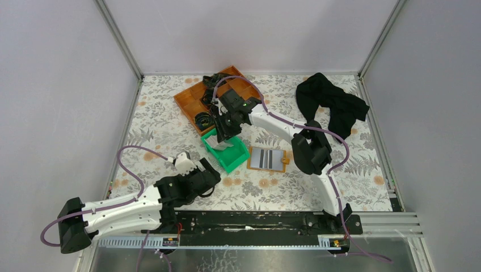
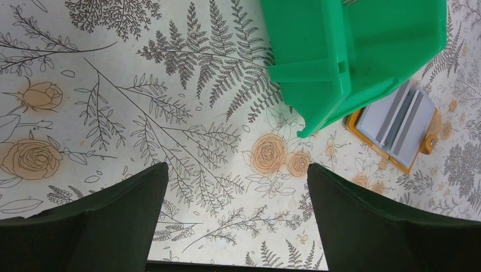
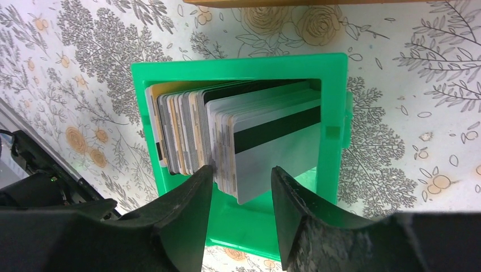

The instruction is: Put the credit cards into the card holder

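Observation:
A stack of credit cards [image 3: 278, 141] leans inside a green box [image 3: 232, 69], several white and patterned ones on edge; the frontmost carries a dark stripe. My right gripper is open over the box, its fingertips close to the near edge of the stack; whether they touch it is hard to tell. An orange-edged item with a clasp, likely the card holder [image 1: 267, 159], lies flat to the right of the box. Low on the left side, my left gripper stays open above bare table, with no card between its fingers.
Behind the green box is a brown compartment tray [image 1: 187, 102] with dark coiled items. Black cloth [image 1: 332, 105] lies crumpled at the back right. Patterned table is free left of the box and in front of the holder.

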